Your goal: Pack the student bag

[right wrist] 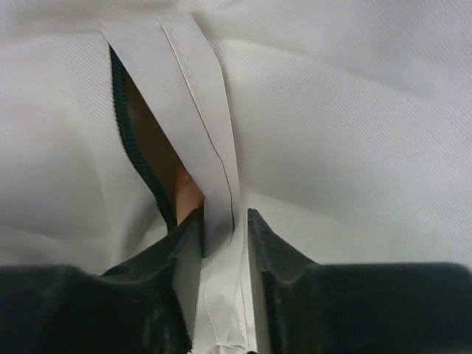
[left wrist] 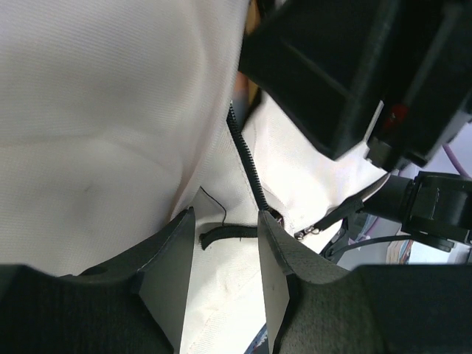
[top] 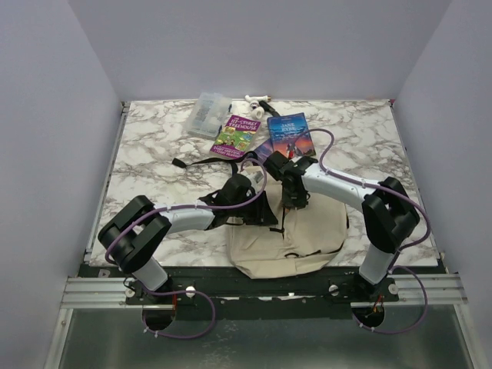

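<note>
The off-white student bag [top: 265,250] lies flat on the table, its black zipper [left wrist: 247,166] running up the middle with a narrow opening along it. My left gripper [top: 270,218] is just left of the zipper. In the left wrist view its fingers [left wrist: 171,273] stand apart, with a black zipper tab [left wrist: 230,234] showing in the gap. Close by, my right gripper [top: 294,201] is over the opening. In the right wrist view its fingers [right wrist: 188,273] stand part open on either side of the bag's folded white edge [right wrist: 215,199]. Something orange-brown [right wrist: 188,193] shows inside the opening.
Behind the bag lie a purple-and-green book [top: 237,137], the blue Jane Eyre book [top: 292,137] and a clear case [top: 207,115]. A white object [top: 256,109] is at the back. A black strap [top: 204,161] extends left. Table space is free at both sides.
</note>
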